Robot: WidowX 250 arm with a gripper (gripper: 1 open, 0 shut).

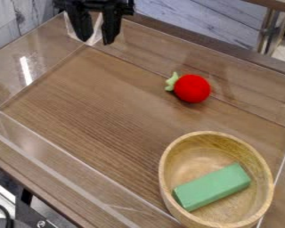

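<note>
My black gripper [95,27] is at the top left, partly cropped by the frame, in front of a pale, wire-like object at the back; whether it is open or shut is unclear. A red round object [192,89] with a small green part beside it lies on the wooden surface at right of centre. A cream bowl [181,158] at the lower right holds a green block [212,187].
The wooden surface [97,125] is clear through the middle and left. A wooden ledge [271,7] shows at the top right corner. Pale upright posts stand at the top right, behind the table.
</note>
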